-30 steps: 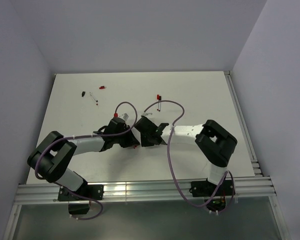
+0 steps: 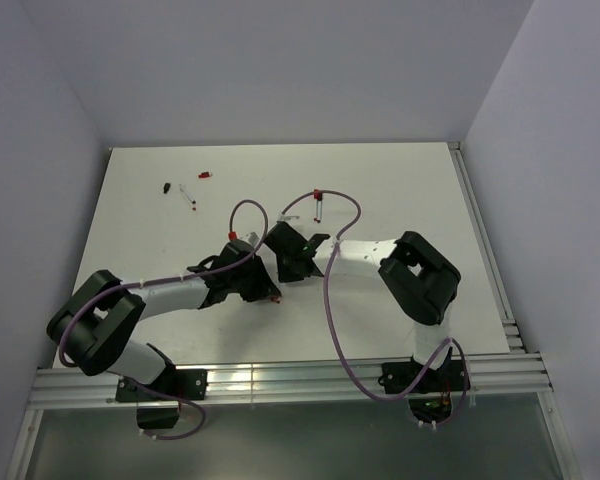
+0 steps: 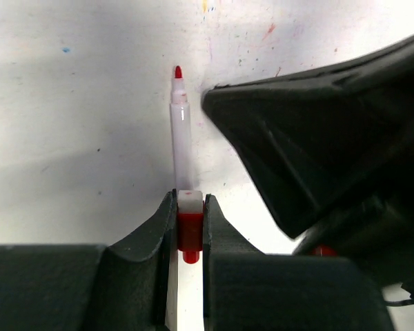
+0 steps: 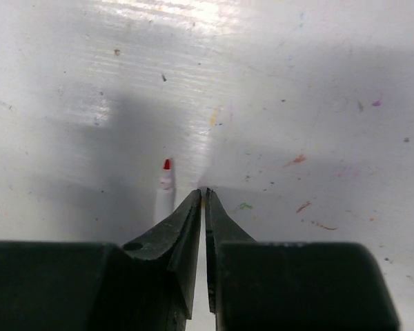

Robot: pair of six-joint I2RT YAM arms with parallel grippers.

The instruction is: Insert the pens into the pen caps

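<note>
My left gripper is shut on a small red cap (image 3: 190, 227) with a whitish end. A white pen with a red tip (image 3: 181, 134) lies on the table just beyond the cap, its lower end hidden. In the right wrist view that pen (image 4: 165, 196) runs left of my right gripper and partly behind it. The right fingertips stand almost together, low over the table, with nothing clear between them. From above, the left gripper (image 2: 273, 295) and the right gripper (image 2: 284, 279) are close together and cover the pen.
Toward the back left are a black cap (image 2: 167, 187), a red cap (image 2: 205, 175) and a thin pen (image 2: 187, 197). Another pen (image 2: 318, 212) at the back right has red and black pieces at its upper end. Right of the arms, the table is bare.
Over the last second the right arm has shifted slightly left and back. The left arm has moved only a little, with the red piece still at its fingertips.
</note>
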